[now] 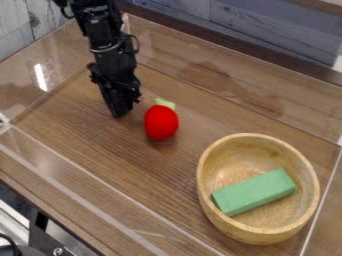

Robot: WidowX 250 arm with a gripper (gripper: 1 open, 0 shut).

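Observation:
My black arm reaches down from the top left, its gripper (123,110) low over the table (94,170), just left of a red round object (160,122) with a small pale green part behind it. The gripper looks shut, with nothing visible between its fingers, though it is small and dark in this view.
A wooden bowl (214,200) at the lower right holds a green block (254,190). The back right and the left front of the table are clear. A dark cable shows in the bottom left corner.

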